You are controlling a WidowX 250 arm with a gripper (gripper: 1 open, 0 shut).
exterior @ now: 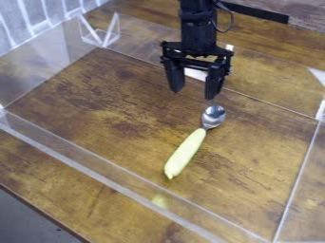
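Observation:
My black gripper (195, 84) hangs at the upper middle of the camera view, open, with its fingers apart. Below it and a little right, a shiny silver spoon-like object (214, 116) lies on the wooden surface. The spoon-like object's long pale yellow-green handle runs diagonally down from its bowl, apart from the gripper.
Clear low walls enclose the wooden work area (89, 114). A small white object behind the gripper is partly hidden. The left and lower parts of the surface are free.

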